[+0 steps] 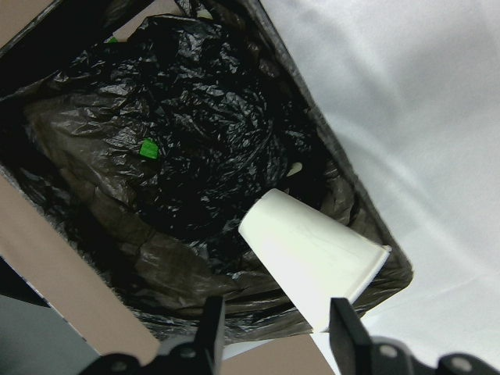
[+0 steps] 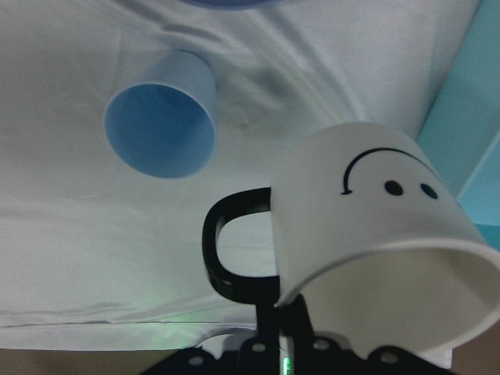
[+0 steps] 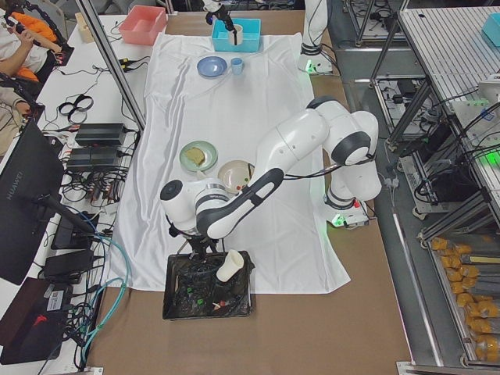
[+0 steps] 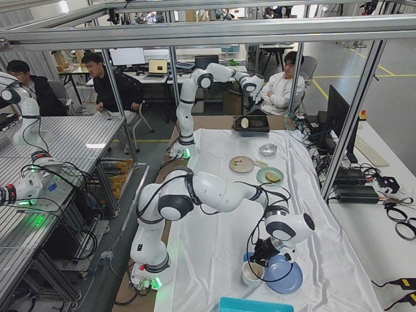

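A white cup [image 1: 305, 258] lies on its side in the black bag-lined bin [image 1: 156, 226]. My left gripper is open just over it, with no cup held. My right gripper is shut on the rim of a white smiley mug [image 2: 367, 211], beside its black handle, and the mug hangs beside a light blue cup [image 2: 156, 125] and near the blue bin [image 2: 465, 117]. A blue plate [image 3: 212, 66], a green plate [image 3: 198, 150] and a beige plate [image 3: 230, 172] are on the cloth.
A metal bowl [image 4: 268, 149] stands near the black bin. A pink basket [image 3: 143, 23] is at the back left, off the cloth. The cloth's middle between the plates and the blue plate is clear.
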